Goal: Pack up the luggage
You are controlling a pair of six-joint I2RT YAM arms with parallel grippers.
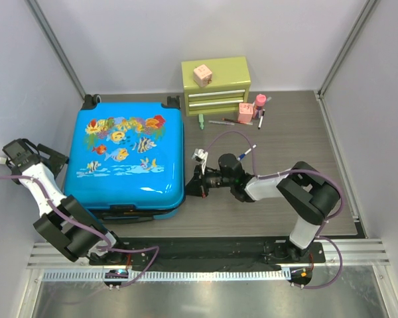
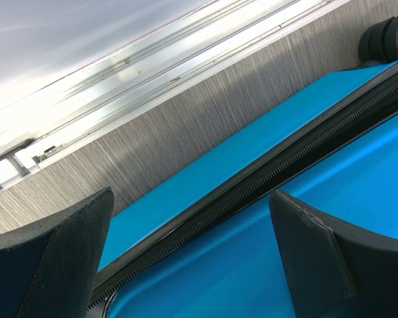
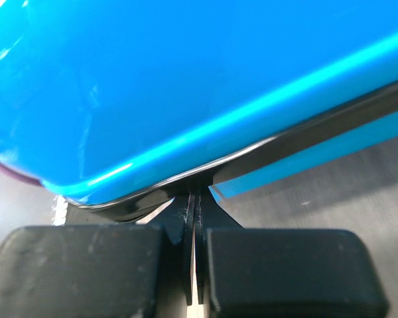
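The blue suitcase (image 1: 129, 179), its lid down and printed with fish and flowers, takes up the left of the table. A black zipper band (image 2: 252, 182) runs around its side. My right gripper is at the suitcase's front right corner; its fingers (image 3: 179, 222) are pressed together, nothing showing between them, tips against the dark seam. In the top view the right gripper is low beside the case. At the far left side, my left gripper stands open, its fingers (image 2: 73, 248) spread over the zipper edge. Any zipper pull is hidden in the right wrist view.
A green drawer box (image 1: 219, 76) with a pink block (image 1: 202, 75) on top stands at the back. Near it lie another pink block (image 1: 245, 112), a pink bottle (image 1: 259, 101) and several pens. Right of the suitcase, much of the table (image 1: 292, 139) is bare.
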